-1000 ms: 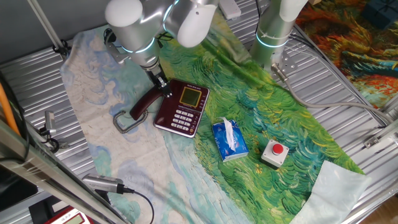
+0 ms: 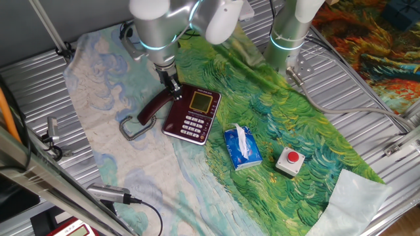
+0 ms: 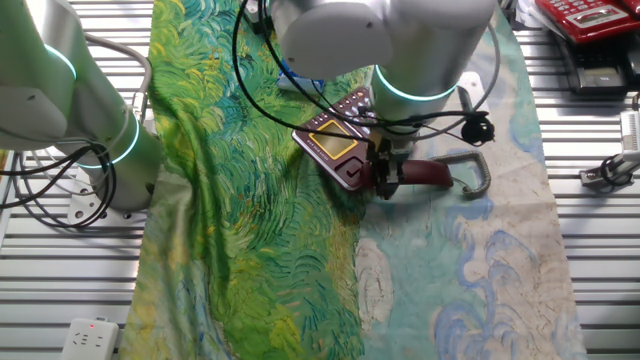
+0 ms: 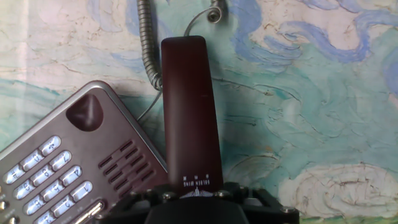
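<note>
A dark red desk telephone (image 2: 200, 111) with a screen and pale keys rests on the painted cloth. Its handset (image 2: 153, 110) lies off the cradle at an angle, one end by the phone's edge and the other out over the pale cloth. My gripper (image 2: 176, 95) points down at the handset end nearest the phone. From the wrist, the handset (image 4: 191, 112) runs straight away from the dark gripper parts at the bottom edge, which cover its near end. In the second exterior view the gripper (image 3: 385, 182) overlaps the handset. Whether its fingers press on it is hidden.
A coiled cord (image 4: 148, 46) trails from the handset's far end. A blue tissue pack (image 2: 243, 149) and a red push button on a box (image 2: 289, 162) sit to the phone's right. The cloth below the phone, toward the front, is clear.
The upper arm and wrist have swung right and stand more upright, while the fingertips stay near the same end of the handset. Phone and handset look unmoved.
</note>
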